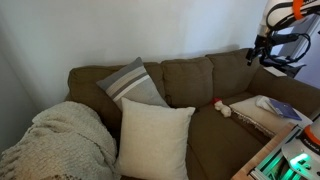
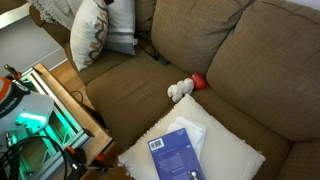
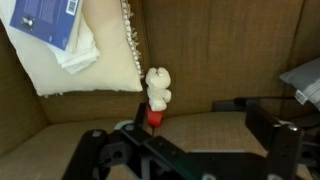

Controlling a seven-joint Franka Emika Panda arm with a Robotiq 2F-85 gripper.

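Note:
My gripper [image 1: 262,58] hangs high above the right part of the sofa in exterior view 1. In the wrist view its two dark fingers stand wide apart, and the gripper is open with nothing held. A small white plush toy [image 3: 158,88] with a red part [image 3: 154,118] lies on the brown sofa seat below, well apart from the fingers. Exterior view 2 has the same toy [image 2: 181,90] near the backrest, beside a white cushion [image 2: 232,148]. On that cushion rest a blue book [image 2: 176,157] and a white cloth [image 2: 196,134].
A large white pillow [image 1: 154,142] and a grey striped pillow [image 1: 131,84] lean on the sofa's left part. A knitted blanket [image 1: 60,145] covers the left armrest. Middle seat room is free. A wooden table edge [image 2: 98,145] stands in front.

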